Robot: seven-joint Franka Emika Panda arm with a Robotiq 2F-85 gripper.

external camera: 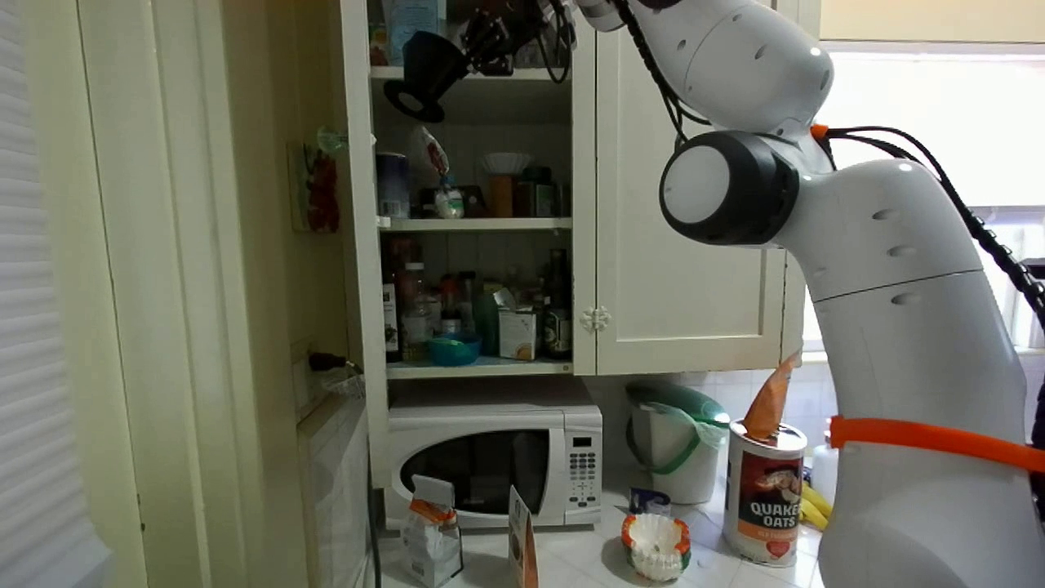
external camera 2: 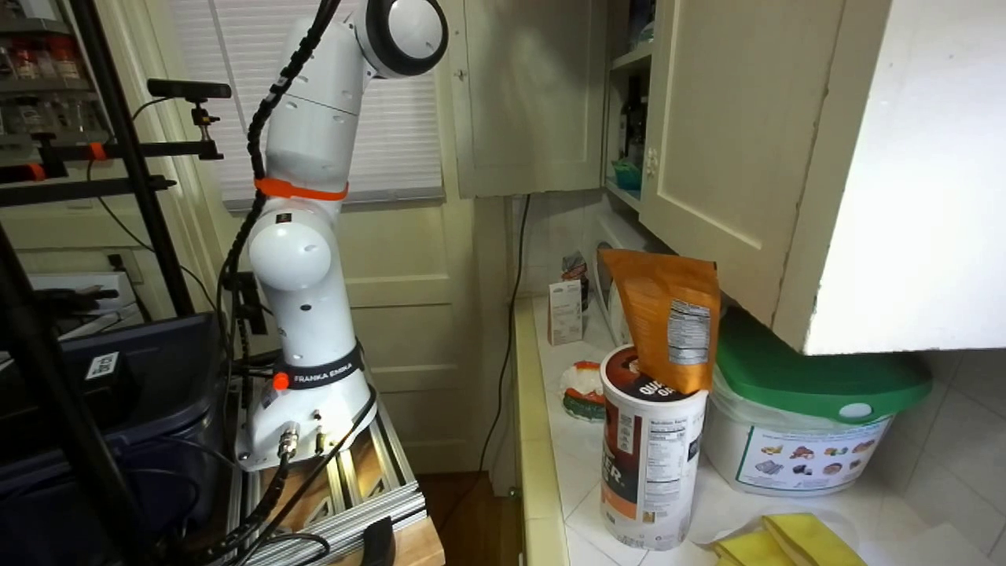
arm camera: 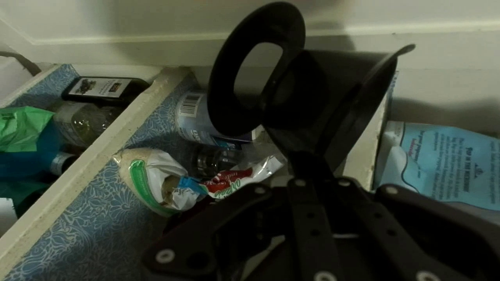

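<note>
A black cup-like object with a wide ring-shaped flange (external camera: pixel 428 73) is held up in front of the open cabinet, level with its top shelf edge. My gripper (external camera: pixel 472 64) is shut on its rim side, and the object tilts with its flange pointing down and left. In the wrist view the black object (arm camera: pixel 323 93) rises from the fingertips of the gripper; its hollow inside and the hole in its flange both show. Exterior view 2 shows neither the gripper nor the object.
The middle shelf (external camera: pixel 475 224) holds a blue canister (external camera: pixel 393 184), a clipped bag (arm camera: pixel 147 180) and jars. Bottles crowd the lower shelf (external camera: pixel 480 369). A closed cabinet door (external camera: pixel 686 196) stands right. Below are a microwave (external camera: pixel 495 461) and an oats canister (external camera: pixel 767 495).
</note>
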